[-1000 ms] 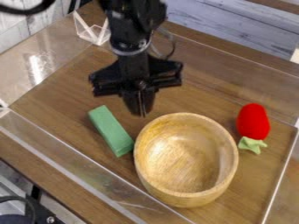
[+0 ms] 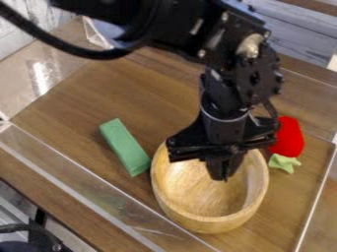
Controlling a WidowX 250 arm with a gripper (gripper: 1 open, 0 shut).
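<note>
My black gripper [image 2: 227,162] hangs over the wooden bowl [image 2: 198,210], its fingers reaching down into the bowl's back part and hiding some of it. How far apart the fingers are is hard to tell. A green block [image 2: 124,148] lies on the wooden table to the left of the bowl. A red object [image 2: 289,134] with a pale green top [image 2: 285,162] lies to the right, partly behind my gripper.
The wooden table [image 2: 73,108] is clear at the back left. A clear barrier [image 2: 79,192] runs along the front left edge, and a pale wall stands at the back right.
My gripper has moved right from above the area by the green block to over the bowl, and appears larger. The bowl, block and red object have not visibly moved.
</note>
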